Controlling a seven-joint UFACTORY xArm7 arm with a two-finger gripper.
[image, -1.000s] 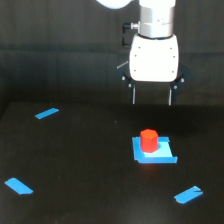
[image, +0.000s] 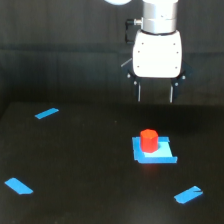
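Observation:
A small red block (image: 149, 141), rounded or many-sided, stands on a light square patch edged with blue tape (image: 168, 159), right of the middle in the camera view. Above and behind it, the white arm's gripper (image: 156, 97) hangs pointing down, clear of the table. Its two thin dark fingers (image: 139, 92) are spread well apart, and only dark background shows between them. Nothing touches the red block except the patch beneath it.
Strips of blue tape mark the dark table: one at back left (image: 47, 113), one at front left (image: 18, 186), one at front right (image: 188, 195). Bare table lies between them. A dark wall or curtain (image: 60, 60) closes off the back.
The arm and its gripper have shifted slightly to the right, fingers still spread. The red block and the tape have not moved.

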